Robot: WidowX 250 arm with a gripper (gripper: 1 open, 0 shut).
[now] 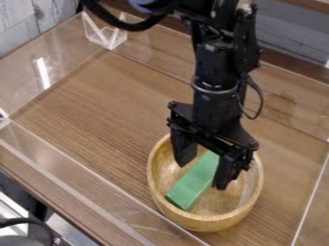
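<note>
My black gripper (206, 156) is over a round wooden bowl (215, 219) at the lower middle of the camera view, its fingers open and apart, reaching down to about the bowl's rim or inside it. A green rectangular block (189, 188) lies on the bowl's floor, between and below the fingers, partly hidden by the gripper. Whether the fingers touch it is unclear.
The wooden table (90, 115) is largely clear to the left and behind. A small white wire or plastic holder (106, 29) stands at the back left. A dark cable or object (26, 231) shows at the bottom-left edge.
</note>
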